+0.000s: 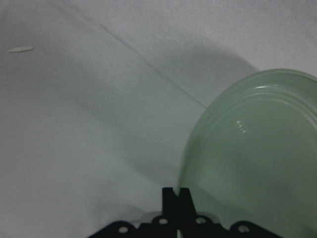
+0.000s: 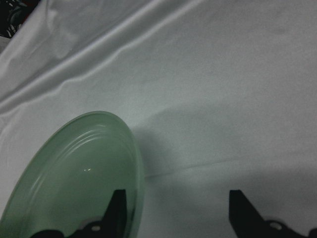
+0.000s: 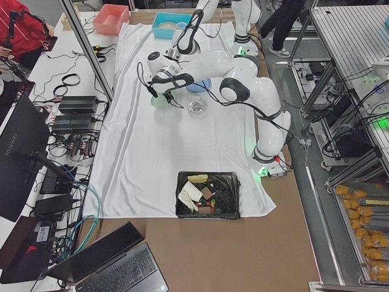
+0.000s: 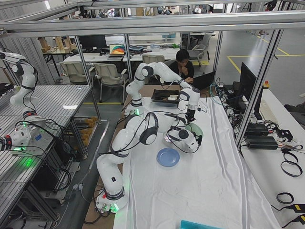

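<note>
A green plate (image 1: 252, 148) is tilted up off the white cloth, seen in both wrist views and partly behind the arms in the camera views. My left gripper has its fingertips together at the plate's rim; whether the rim is between them is unclear. My right gripper stands open, one finger over the plate's rim and the other over bare cloth. A blue plate (image 4: 167, 157) and a small clear, shiny dish (image 3: 196, 106) lie near the green plate.
A black bin (image 3: 225, 194) with assorted items stands at one end of the cloth, a cyan container (image 3: 159, 32) at the other, and a pink container (image 3: 110, 21) on the side desk. Much of the cloth between is clear. Both arms crowd the plates.
</note>
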